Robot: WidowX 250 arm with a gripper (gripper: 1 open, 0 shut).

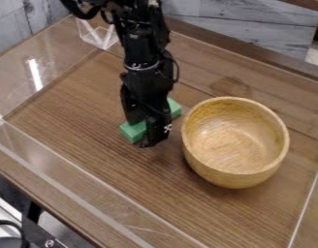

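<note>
The black robot gripper (146, 128) is low over a green object (133, 132) on the wooden table (84, 165), its fingers partly covering it. Whether the fingers grip the green object or are just around it cannot be told. A pale wooden bowl (235, 145) sits just to the right of the gripper.
A clear plastic container (97, 31) stands at the back left, near a grey marbled board at the rear. The table left of and in front of the gripper is clear. A dark cable lies at the bottom-left edge.
</note>
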